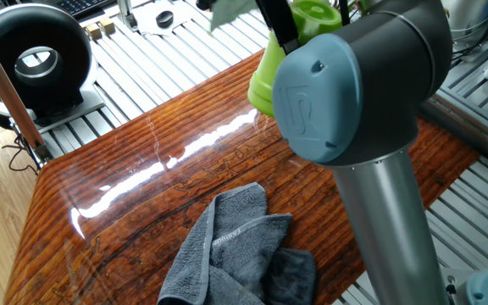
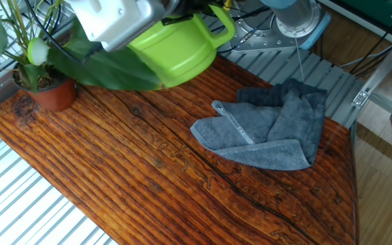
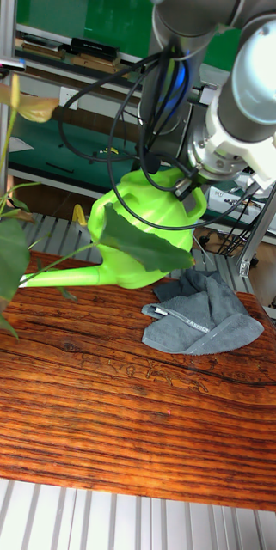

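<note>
A bright green watering can hangs over the far side of the wooden table, held by my gripper. Its long spout points left, toward the potted plant, dipping slightly at the tip. In exterior view 2 the can's body is seen near the top, its loop handle to the right and its spout hidden behind leaves. Dark gripper fingers show beside the can in exterior view 1. The exact contact is partly covered by the arm and cables.
A crumpled grey towel lies on the wooden table near the arm's base. Broad leaves overlap the can in exterior view 3. A black ring-shaped device stands beyond one table corner. Much of the tabletop is bare.
</note>
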